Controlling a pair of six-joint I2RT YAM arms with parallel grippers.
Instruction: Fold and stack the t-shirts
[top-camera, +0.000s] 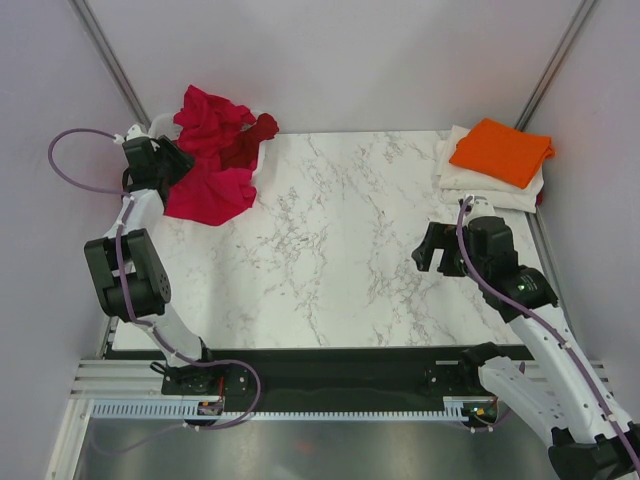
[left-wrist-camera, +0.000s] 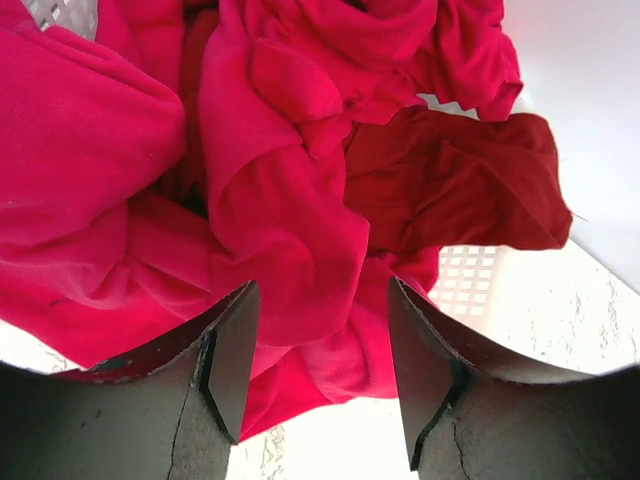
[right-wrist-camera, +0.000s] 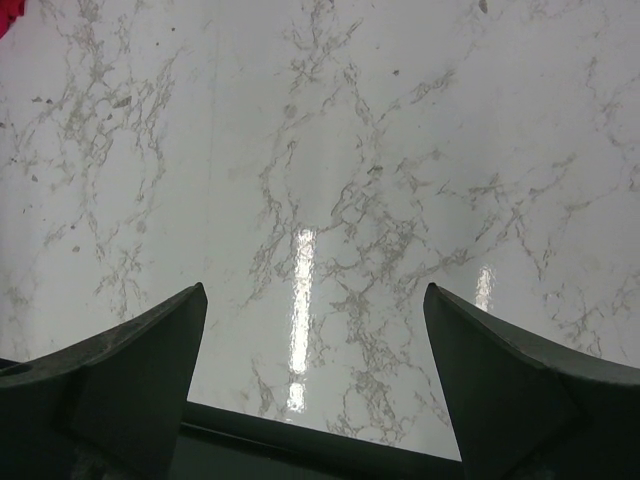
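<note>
Crumpled pinkish-red shirts (top-camera: 208, 190) spill over a white basket (top-camera: 262, 160) at the back left, a darker red cloth (left-wrist-camera: 450, 180) among them. Over this heap is my left gripper, its fingers apart with red fabric below and nothing visibly held. At the back right, a folded orange shirt (top-camera: 503, 152) lies on folded white ones (top-camera: 485, 190). My right gripper (top-camera: 436, 264) stands open over the right of the table, only bare marble showing between its fingers in the right wrist view.
The marble tabletop (top-camera: 320, 240) is clear through the middle and front. Walls close in on the left (top-camera: 45, 200), back and right, with the heap near the back-left corner. A dark strip (top-camera: 330, 362) runs along the front edge.
</note>
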